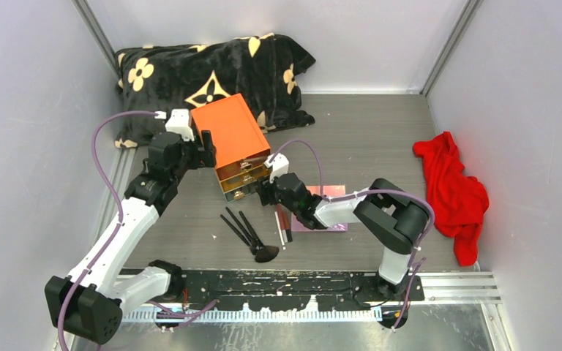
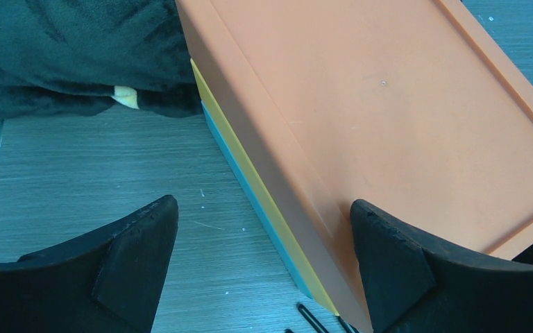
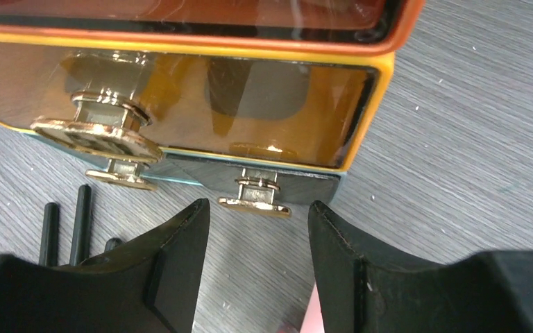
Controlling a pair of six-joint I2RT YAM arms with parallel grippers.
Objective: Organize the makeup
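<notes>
An orange-topped drawer box (image 1: 228, 128) stands left of centre, with clear-fronted drawers and metal knobs on its front. In the left wrist view my left gripper is open, one finger over the edge of the box top (image 2: 402, 118) and the other over bare floor. My right gripper is part open at the lower right knob (image 3: 255, 198), which shows between its fingertips without visible contact. Dark makeup brushes (image 1: 249, 235) lie in front of the box. Pencil-like sticks (image 1: 284, 227) and a pink palette (image 1: 327, 191) lie partly beneath the right arm.
A black patterned blanket (image 1: 212, 66) is bunched behind the box. Red cloth (image 1: 454, 194) lies at the far right. Bare floor (image 1: 373, 131) stretches between the box and that cloth.
</notes>
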